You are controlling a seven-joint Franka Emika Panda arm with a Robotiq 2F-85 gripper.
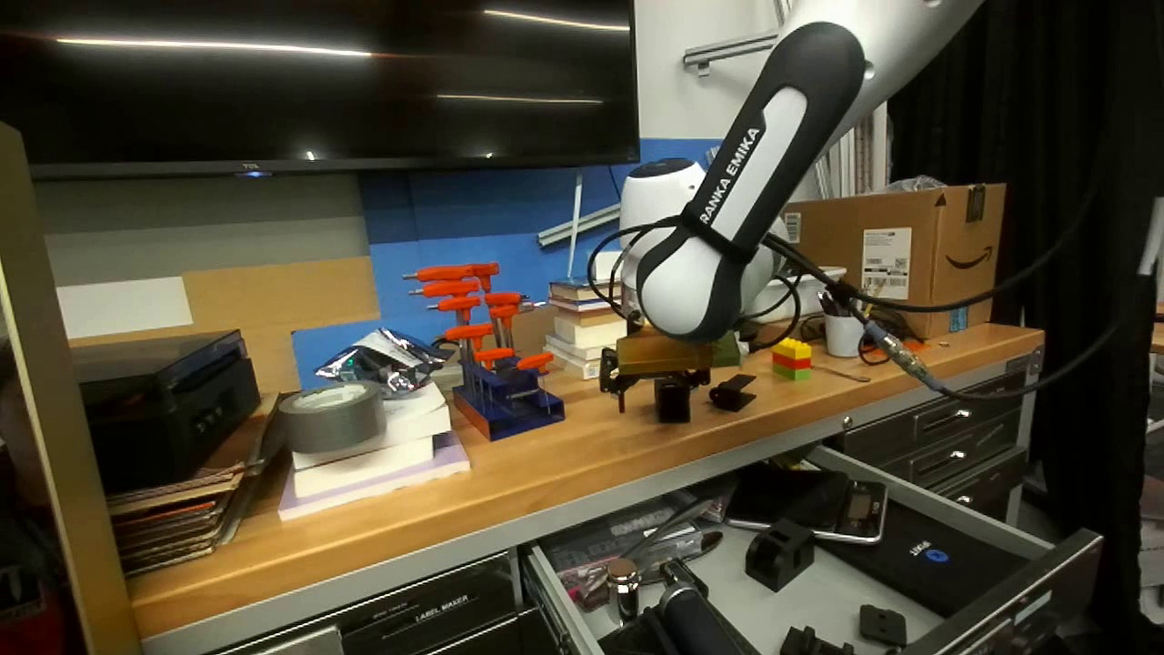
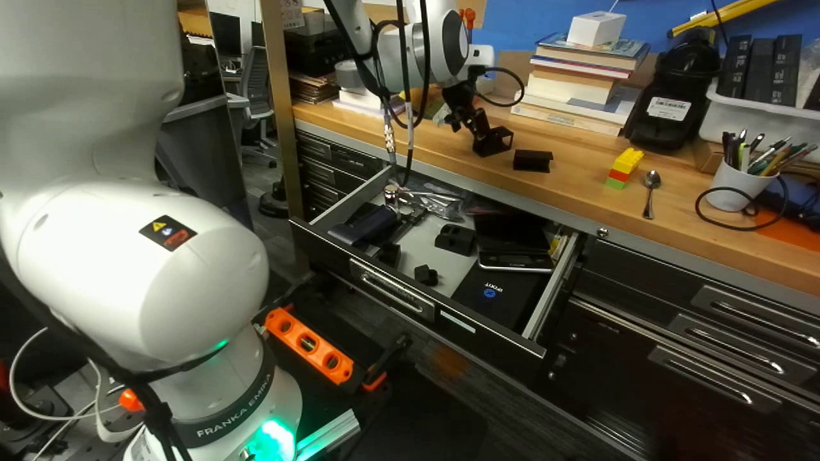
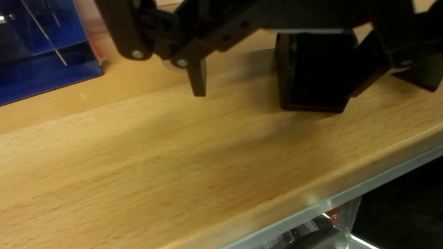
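Observation:
My gripper (image 1: 660,391) is open, low over the wooden bench. In the wrist view, its left finger (image 3: 197,81) hangs over bare wood, while the right one overlaps a black box-like piece (image 3: 311,79) standing on the bench. That black piece (image 1: 673,400) shows right below the gripper in exterior view 1. Whether it touches the right finger I cannot tell. A second black piece (image 1: 733,393), angular in shape, lies just to its right; exterior view 2 shows this second piece (image 2: 532,160) apart from the gripper (image 2: 465,127).
Left of the gripper stands a blue holder (image 1: 509,404) of red-handled tools. Stacked books (image 1: 578,327) are behind. A small brick stack (image 1: 792,360) and a spoon (image 2: 651,188) lie farther right. Below the bench edge, an open drawer (image 1: 709,584) holds several items.

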